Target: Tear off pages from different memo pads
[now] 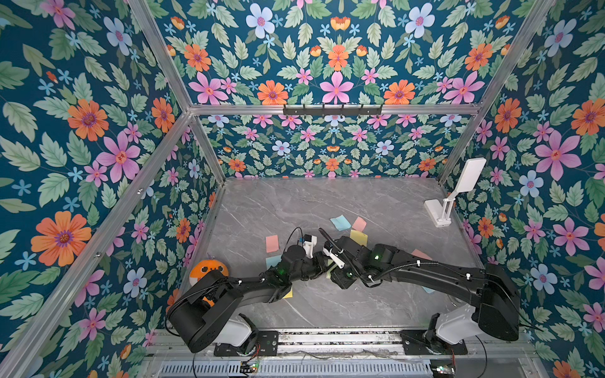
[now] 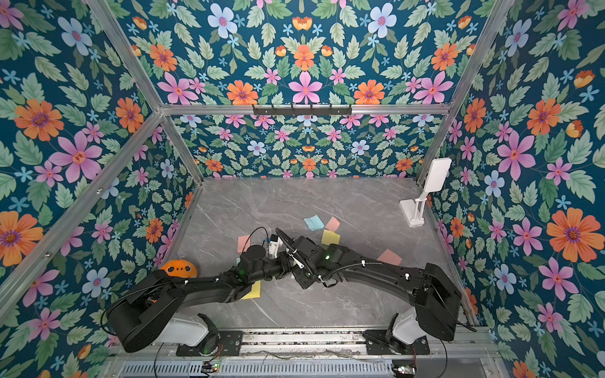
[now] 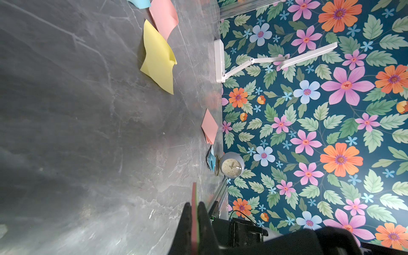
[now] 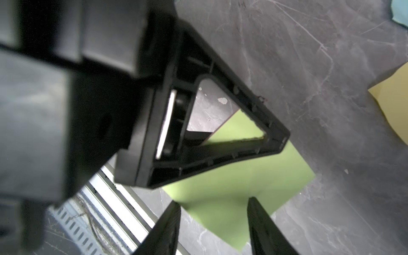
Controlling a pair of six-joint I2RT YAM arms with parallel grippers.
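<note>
Both grippers meet at the table's centre. In the left wrist view, my left gripper is shut on a thin edge of pink and green paper. In the right wrist view, a green sheet (image 4: pixel 238 191) hangs beside the black body of my left gripper, and my right gripper stands open, its fingertips over the green paper. Loose yellow (image 3: pixel 158 57), pink (image 3: pixel 163 17) and blue (image 3: pixel 138 2) sheets lie on the table behind them. Pink (image 3: pixel 209 127) and blue (image 3: pixel 211 158) paper lies to the right.
A white lamp (image 1: pixel 438 213) stands at the back right. An orange rounded object (image 2: pixel 178 267) sits at the left beside the left arm. More pink paper (image 1: pixel 272 243) lies left of centre. The back of the grey table (image 1: pixel 283 198) is otherwise clear.
</note>
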